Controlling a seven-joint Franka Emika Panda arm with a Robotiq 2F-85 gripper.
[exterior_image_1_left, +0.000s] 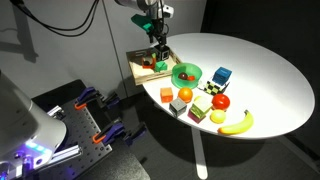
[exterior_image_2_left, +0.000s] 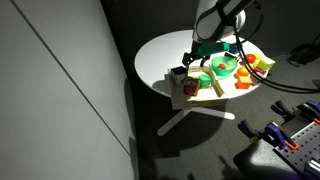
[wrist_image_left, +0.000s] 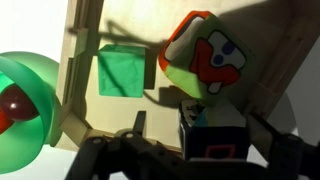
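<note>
My gripper is open above a shallow wooden box (wrist_image_left: 72, 85), its dark fingers standing either side of a dark patterned block (wrist_image_left: 212, 140) with a red patch. Whether the fingers touch that block cannot be told. Also in the box are a green cube (wrist_image_left: 121, 70) and a mushroom-picture block (wrist_image_left: 212, 58) with green and red edges. In exterior view 2 the dark block (exterior_image_2_left: 178, 73) lies at the box's far left corner, with my gripper (exterior_image_2_left: 187, 60) close above it.
Beside the box stands a green bowl (exterior_image_1_left: 186, 76) holding red pieces. Along the white table's (exterior_image_1_left: 255, 65) near side lie an orange cube (exterior_image_1_left: 166, 95), a grey cube (exterior_image_1_left: 177, 106), a multicoloured block and a banana (exterior_image_1_left: 237, 125). The table's far right is bare.
</note>
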